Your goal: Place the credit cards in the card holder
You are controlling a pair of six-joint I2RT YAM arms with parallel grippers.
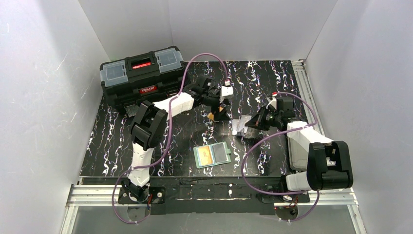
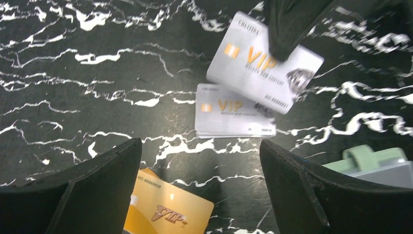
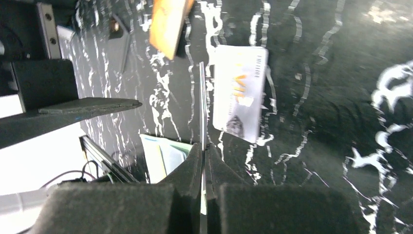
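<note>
My right gripper (image 1: 251,124) is shut on a silver VIP card; the right wrist view shows this card edge-on between the fingers. Under it, on the table, lies a small stack of silver cards (image 2: 229,117), partly covered by the held card in the left wrist view. My left gripper stands open, nothing between its fingers. Gold VIP cards (image 2: 168,204) lie on the table below the left gripper. The pale green card holder (image 1: 212,155) lies open toward the front, a gold card (image 1: 205,155) in its left pocket and a clear window on the right.
A black toolbox (image 1: 141,75) stands at the back left. Purple cables (image 1: 171,122) loop over both arms. Bare marble-patterned table lies left of the holder and behind the cards.
</note>
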